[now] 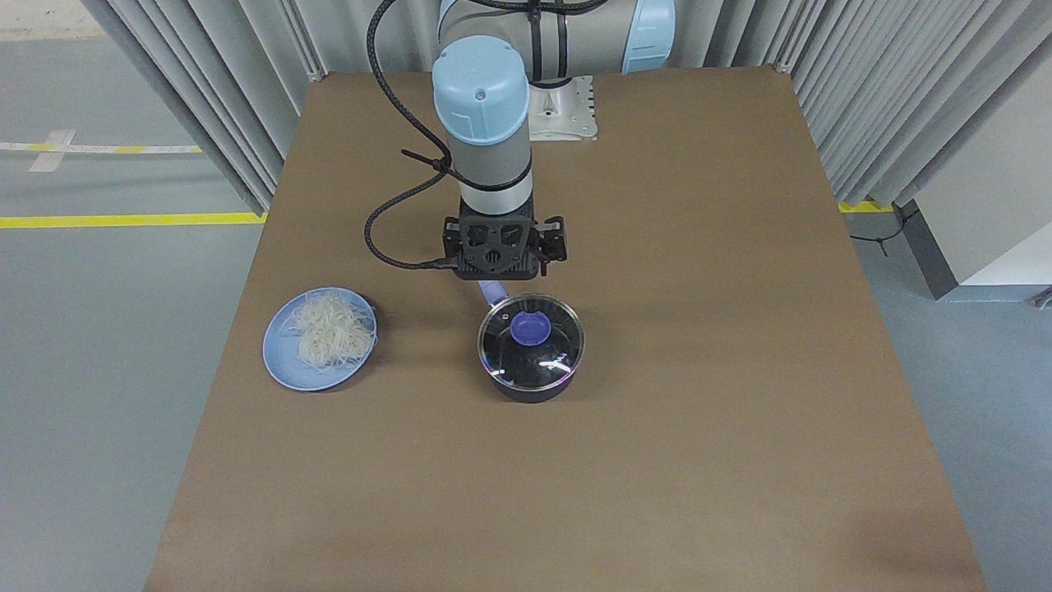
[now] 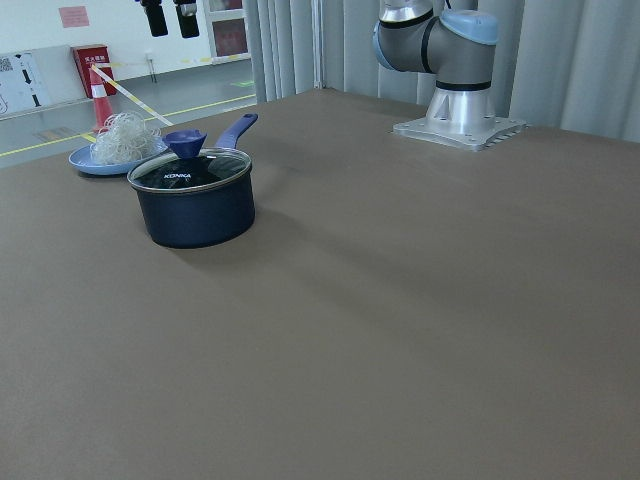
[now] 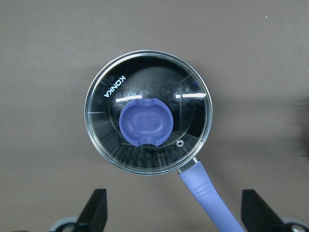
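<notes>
A dark blue pot (image 2: 195, 215) with a glass lid (image 3: 145, 77), purple knob (image 3: 146, 121) and purple handle (image 3: 207, 195) stands on the brown table. Left of it in the front view is a blue plate (image 1: 286, 355) of white noodles (image 1: 330, 326). My gripper hangs high above the table near the pot, open, its two fingers wide apart with nothing between them; in the wrist view the pot's handle lies below the gap.
The table (image 1: 710, 395) is clear on the right and toward the front edge. The robot's base (image 2: 460, 125) sits at the back of the table, with curtains behind it.
</notes>
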